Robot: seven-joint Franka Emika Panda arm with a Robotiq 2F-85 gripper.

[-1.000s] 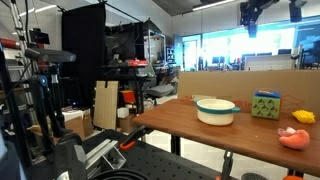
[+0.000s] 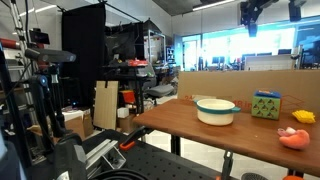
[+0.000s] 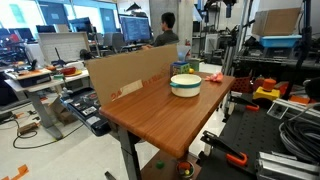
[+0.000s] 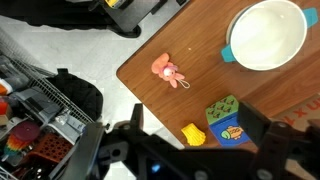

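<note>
High above the table hangs my gripper (image 2: pixel 272 28), open with nothing between its fingers; in the wrist view its dark fingers (image 4: pixel 128 140) stand wide apart. On the wooden table (image 2: pixel 180 122) sits a white pot (image 2: pixel 216 114) with teal handles, also seen in the wrist view as an empty white bowl shape (image 4: pixel 270 36). A pink soft toy (image 4: pixel 168 70) lies near the table edge. Toward the lower middle of the wrist view is a box (image 4: pixel 228 122) with a green top and blue side, and beside it a small yellow object (image 4: pixel 193 134).
An upright board (image 3: pixel 140 75) runs along one long side of the table. Beyond it, a person (image 3: pixel 165 30) sits among desks. A black work surface with cables (image 3: pixel 265 130) stands next to the table. Bare tabletop stretches away from the pot.
</note>
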